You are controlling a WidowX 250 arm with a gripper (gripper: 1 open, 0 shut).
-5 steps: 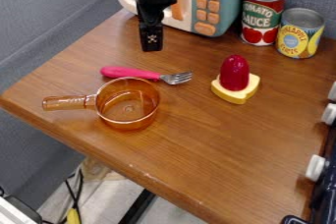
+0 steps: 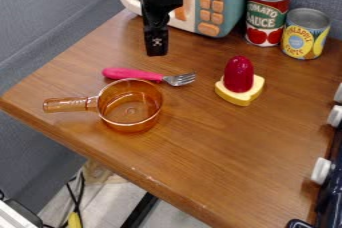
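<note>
My black gripper (image 2: 156, 39) hangs at the top centre, in front of the toy microwave, above the table's back left; its fingertips are dark and I cannot tell whether they are open or shut. Below it lies a pink-handled fork (image 2: 134, 74) with silver tines. A translucent orange pan (image 2: 131, 120) sits nearer the front left, handle pointing left. To the right, a red rounded object (image 2: 238, 74) stands on a yellow piece (image 2: 235, 96).
A teal microwave (image 2: 226, 0) stands at the back, beside a red-labelled can (image 2: 265, 17) and a yellow-labelled can (image 2: 303, 37). A dark appliance with white knobs (image 2: 325, 197) lines the right edge. The wooden table (image 2: 214, 162) is clear at the front.
My gripper has shifted very slightly over the last second; the objects on the table have not moved.
</note>
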